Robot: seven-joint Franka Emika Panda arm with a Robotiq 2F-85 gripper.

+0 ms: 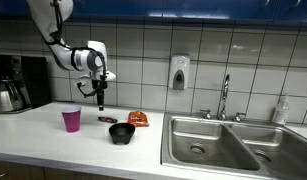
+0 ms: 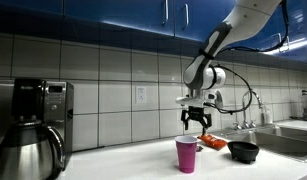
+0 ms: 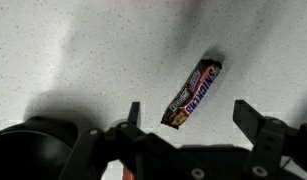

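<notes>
A Snickers-style candy bar in a dark brown wrapper lies flat on the speckled white counter, slanted in the wrist view. Above it hangs my gripper, its black fingers wide apart to either side of the bar and nothing between them. In exterior view 1 the gripper points down over the counter, and the bar shows as a small dark strip below it. A magenta cup stands to the left, and a black bowl sits nearer the front.
An orange-red packet lies right of the bar. Farther right is a steel double sink with a faucet. A coffee maker stands at the far end. The counter front between cup and bowl is clear.
</notes>
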